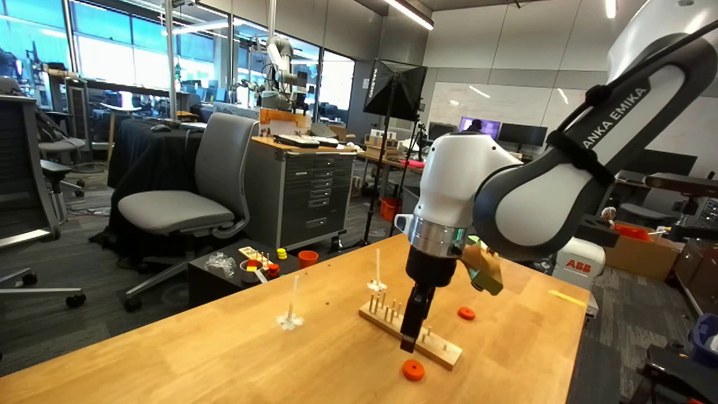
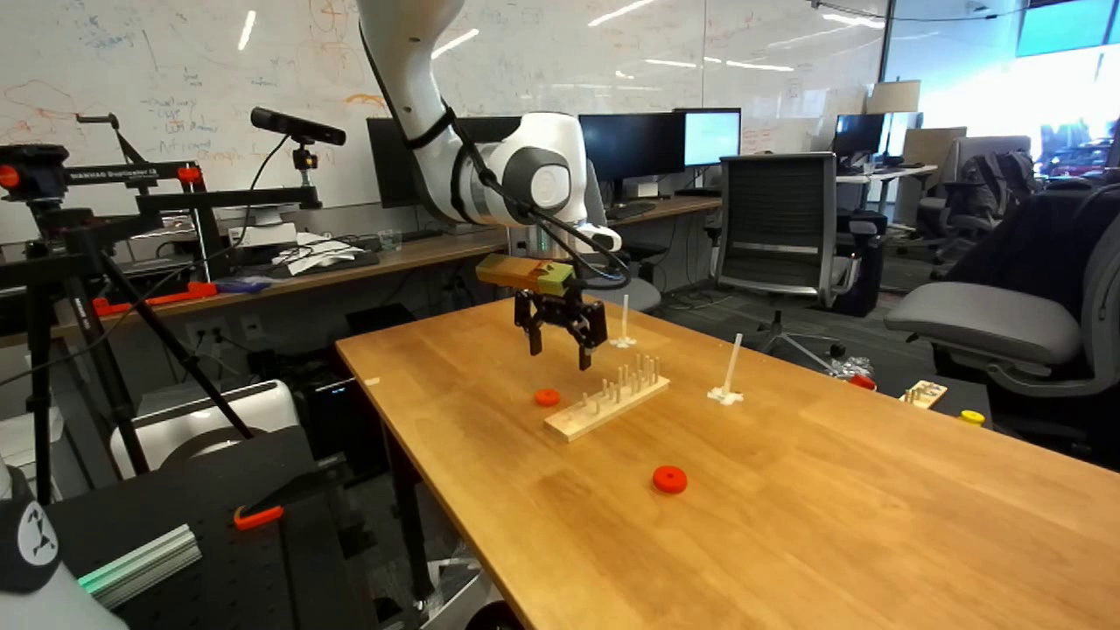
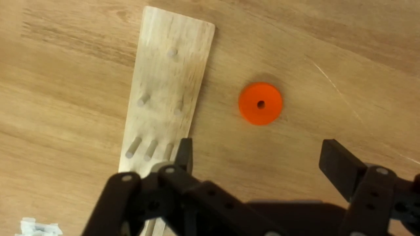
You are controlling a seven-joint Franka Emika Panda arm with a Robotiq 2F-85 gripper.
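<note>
My gripper stands open in the wrist view, its fingers [image 3: 185, 155] far apart with nothing between them. Ahead of the gap lies a round orange-red disc [image 3: 260, 116] with a small centre hole, flat on the table. A pale wooden peg board [image 3: 157, 78] lies left of that disc, partly hidden under the left finger. Upright pegs rise from the board in several rows. Exterior view 1 has the same disc [image 1: 408, 371] just below my gripper [image 1: 408, 347]; a second red disc [image 1: 466, 313] sits across the board. In exterior view 2 the gripper [image 2: 559, 359] hangs above the table.
Two thin white posts stand on taped bases, a nearer post [image 1: 294, 299] and a farther post [image 1: 378, 266]. Beyond the table edge, a black box [image 1: 212, 283] bears a small peg board and a bowl. Much of the wooden table [image 1: 202, 350] is bare.
</note>
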